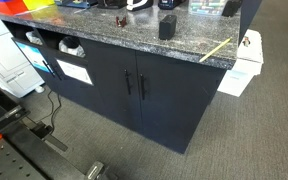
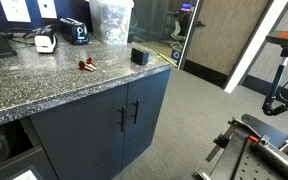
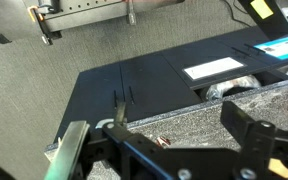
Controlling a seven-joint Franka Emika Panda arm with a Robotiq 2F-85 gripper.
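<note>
In the wrist view my gripper is open, its dark fingers wide apart and nothing held between them. Below it the speckled grey counter (image 3: pixel 199 122) shows, partly hidden by the fingers. On that counter, a small black block (image 1: pixel 167 27) stands near the front edge. Small dark red items (image 2: pixel 87 65) lie to its left in the second exterior view. A yellow stick (image 1: pixel 215 50) rests by the counter's right end.
Black cabinet doors (image 1: pixel 134 90) stand shut under the counter. A white box (image 1: pixel 241 70) sits on the floor beyond its right end. Along the back are a clear container (image 2: pixel 112 20) and small devices. Open carpet (image 1: pixel 234 140) lies before the cabinet.
</note>
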